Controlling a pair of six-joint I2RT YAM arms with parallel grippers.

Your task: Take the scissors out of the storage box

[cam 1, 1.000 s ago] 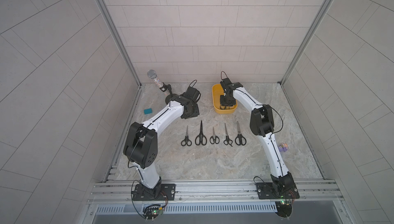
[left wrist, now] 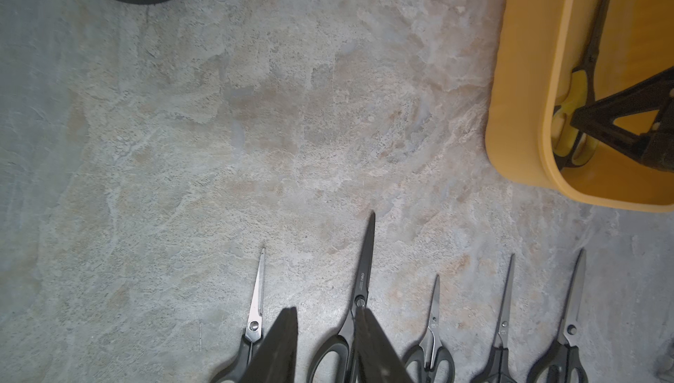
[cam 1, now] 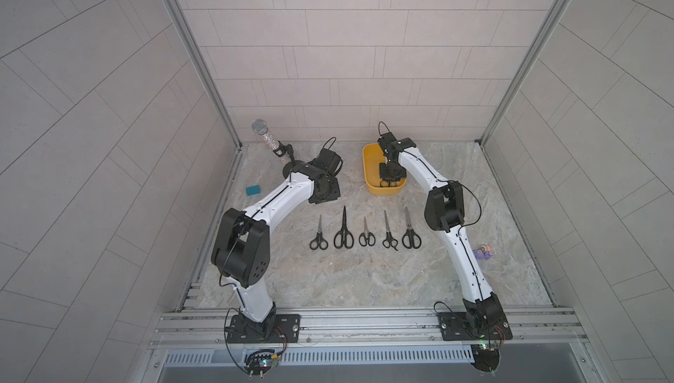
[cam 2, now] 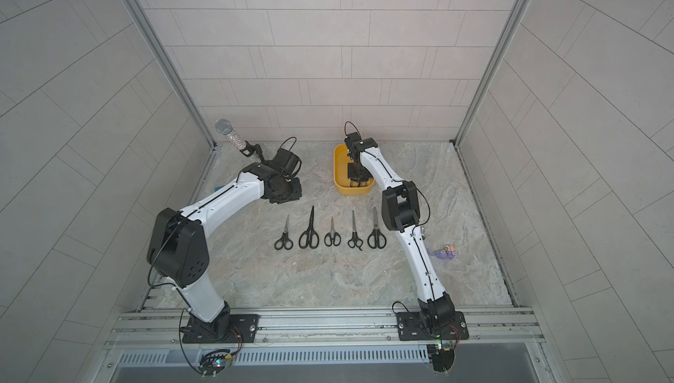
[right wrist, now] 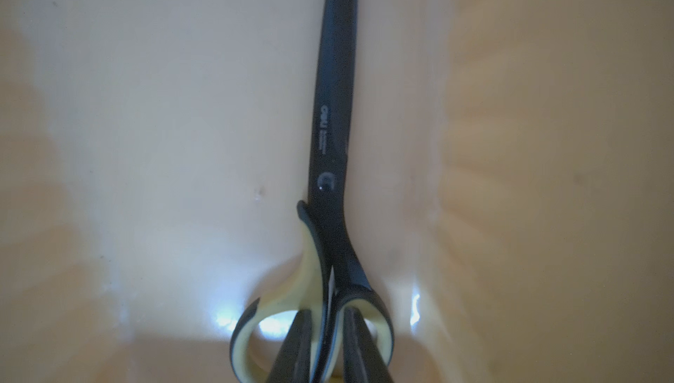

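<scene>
A pair of scissors (right wrist: 337,102) with dark blades and pale yellow handles lies on the floor of the yellow storage box, blades toward the top of the right wrist view. My right gripper is down in the box at the handle end, partly open. Its fingers (right wrist: 296,344) stand on either side of the inner handle shanks, with a gap showing; whether they touch is unclear. My left gripper hangs over the table left of the box, partly open and holding nothing.
Several black-handled scissors, such as the long pair (cam 1: 344,232), lie in a row on the table in front of the box. A microphone on a stand (cam 1: 263,130) and a blue block (cam 1: 252,190) are at the left. A small purple object (cam 1: 483,251) sits right.
My right gripper has shifted very slightly to the right within the box. The left arm is practically still, and the row of scissors has not moved.
</scene>
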